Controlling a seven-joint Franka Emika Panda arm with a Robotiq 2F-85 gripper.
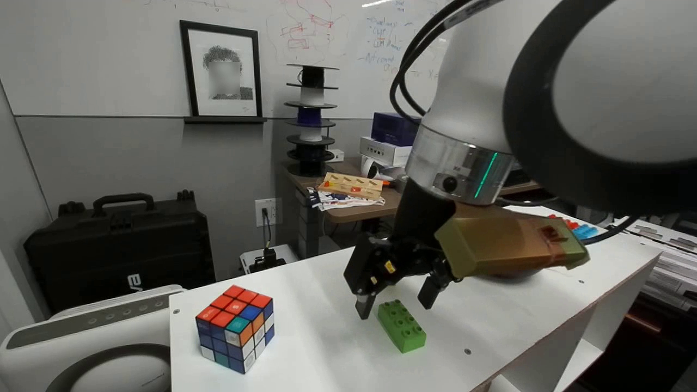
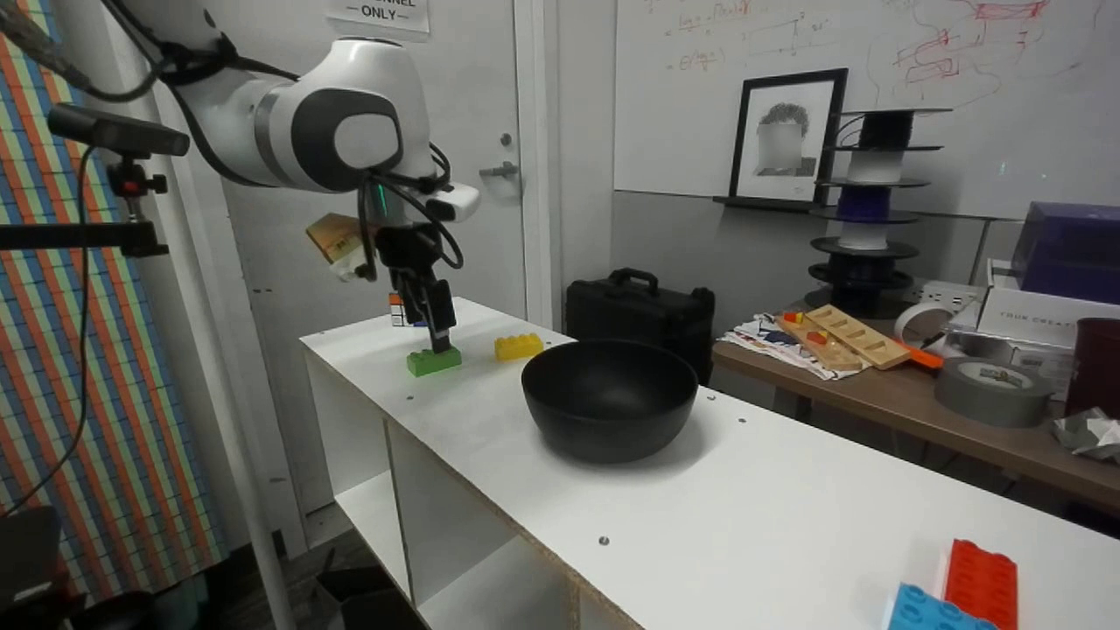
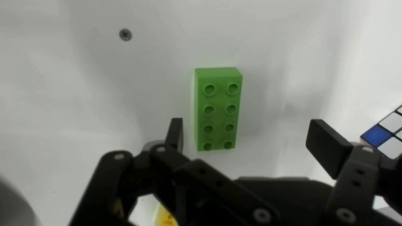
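Note:
My gripper (image 1: 395,308) stands open above the white tabletop, its two fingers well apart. A green brick (image 3: 217,113) lies flat on the table below it, studs up. In the wrist view the brick appears between the lines of the two fingers, nearer the left fingertip (image 3: 175,133) than the right one, and nothing is gripped. A yellow brick (image 2: 519,346) rests a little way off toward the bowl; only a corner of it shows in the wrist view. The black bowl (image 2: 609,404) stands on the table, largely hidden behind the arm in exterior view 1.
A Rubik's cube (image 1: 236,326) sits at the table's end, not far from the gripper. Red (image 2: 983,584) and blue (image 2: 934,609) bricks lie at the opposite end. Between the bowl and those bricks the tabletop is bare.

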